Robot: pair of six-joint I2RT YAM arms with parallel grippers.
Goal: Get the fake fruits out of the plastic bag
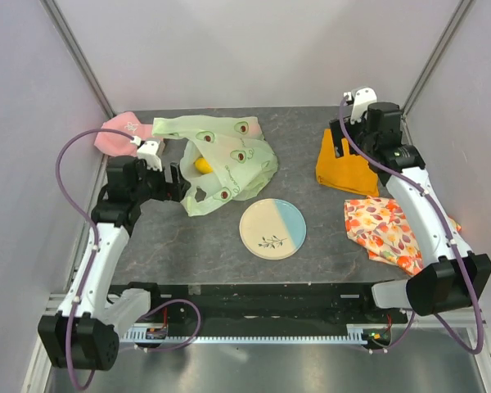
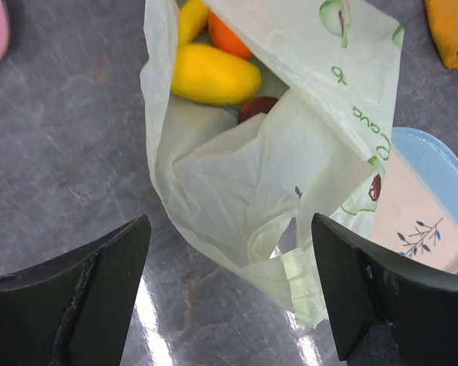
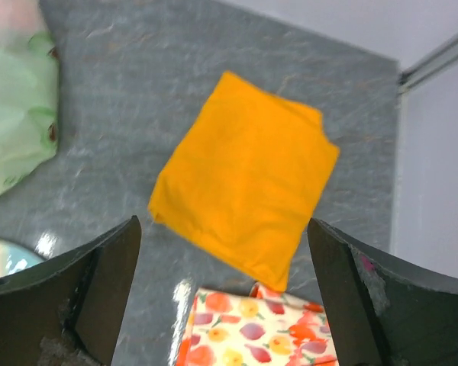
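A pale green plastic bag [image 1: 245, 164] lies open on the back left of the grey table. In the left wrist view, a yellow fruit [image 2: 214, 74], an orange fruit [image 2: 227, 38], a smaller yellow piece [image 2: 191, 19] and a dark red fruit [image 2: 256, 108] show inside it. My left gripper [image 1: 172, 182] hangs open beside the bag's mouth, above it, with nothing between its fingers. My right gripper [image 1: 340, 135] is open over the orange cloth [image 3: 244, 175] at the back right, holding nothing.
A round plate [image 1: 262, 229] lies at the front middle. A floral cloth [image 1: 389, 229] is at the front right, and a pink item [image 1: 114, 135] at the back left. Bare table shows between bag and orange cloth and at the front left.
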